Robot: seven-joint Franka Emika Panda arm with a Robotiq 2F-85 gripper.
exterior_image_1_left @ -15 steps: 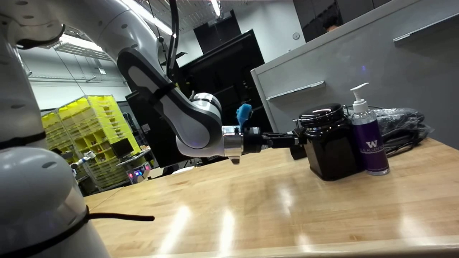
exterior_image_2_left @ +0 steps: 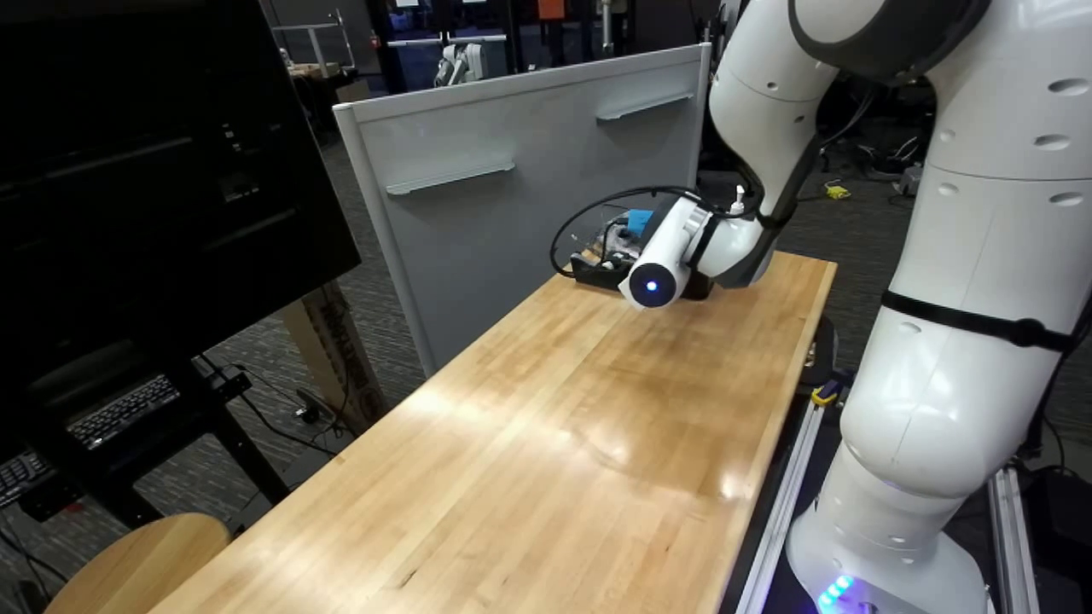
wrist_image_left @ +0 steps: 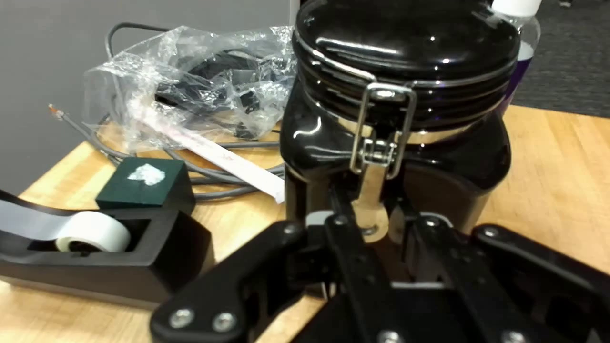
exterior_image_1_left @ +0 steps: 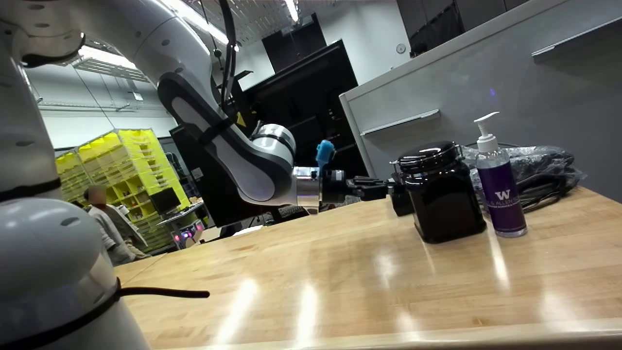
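Note:
The black square jar (wrist_image_left: 474, 154) stands upright on the table, its round lid (wrist_image_left: 411, 40) closed down. On its front hangs a metal clasp (wrist_image_left: 369, 188), the wire bail still hooked at the lid's rim. My gripper is shut on the clasp's lower tab, one black finger on each side of it. In exterior view 1, the gripper (exterior_image_1_left: 389, 189) reaches horizontally to the jar (exterior_image_1_left: 446, 198) from the left. Exterior view 2 has the gripper and jar hidden behind the arm.
A purple-labelled pump bottle (exterior_image_1_left: 502, 186) stands right beside the jar. Left of the jar in the wrist view are a tape dispenser (wrist_image_left: 166, 246), a dark green block (wrist_image_left: 149, 186) and bagged cables (wrist_image_left: 223, 74). A grey partition (exterior_image_2_left: 532, 194) borders the table; its near part (exterior_image_2_left: 573, 440) is clear.
The gripper has drawn back slightly toward the left in exterior view 1. The jar has shifted the same way, widening its gap to the bottle. The bottle has stayed put.

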